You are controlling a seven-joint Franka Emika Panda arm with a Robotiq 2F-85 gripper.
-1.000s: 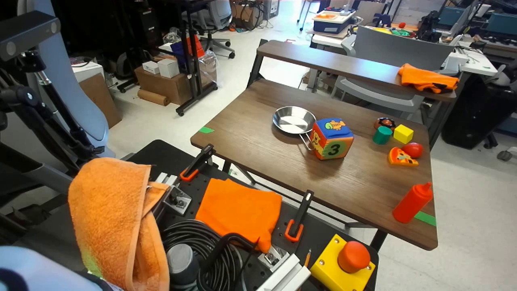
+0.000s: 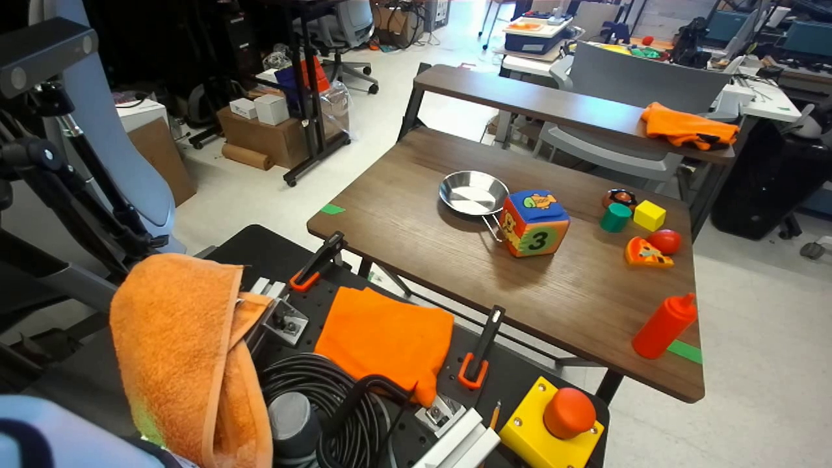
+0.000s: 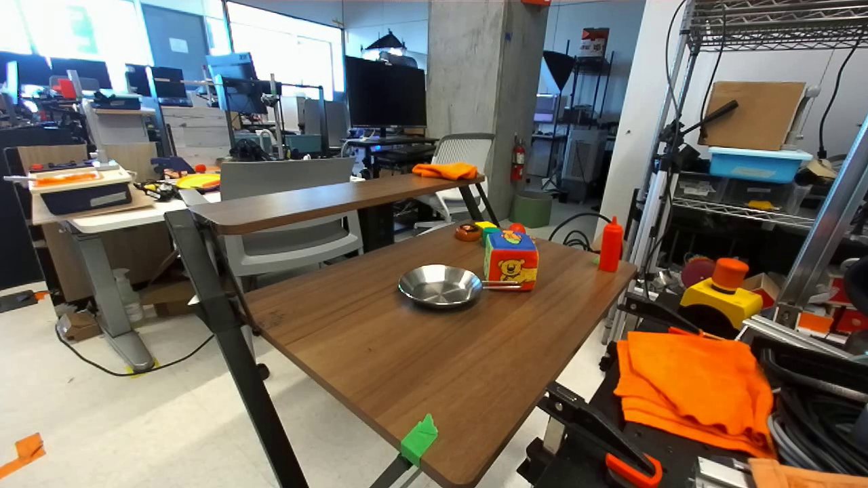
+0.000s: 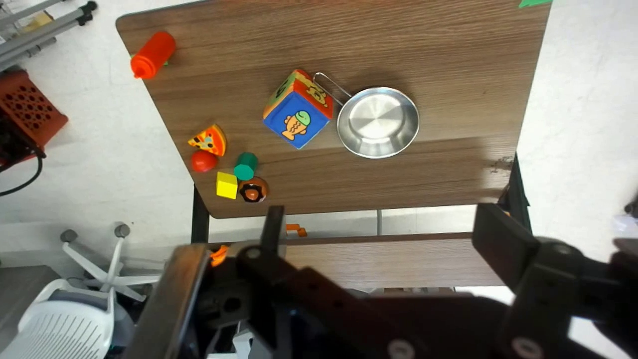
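In the wrist view my gripper stands open high above the table, its fingers far apart with nothing between them. A shiny steel pan [image 4: 378,122] rests on the brown table [image 4: 454,54]. Its wire handle reaches up to a soft picture cube [image 2: 535,223] with a blue top and a number 3 side. A yellow block [image 4: 227,185], a green cylinder [image 4: 245,165], a brown ring-shaped toy [image 4: 253,189], a red ball-like toy [image 4: 204,161] and a toy pizza slice [image 4: 209,140] form a cluster. Near a corner stands a red squeeze bottle [image 2: 664,326].
A raised shelf [image 2: 530,101] runs along the table's far side, with an orange cloth [image 2: 689,126] on it. On the black cart lie clamps, cables and another orange cloth [image 2: 386,335], beside a yellow box with a red button [image 2: 553,421]. Wide table areas are bare.
The pan, cube and toys have not moved. At the lower left of exterior view 1, the pale, dark-marked arm part has shifted slightly.
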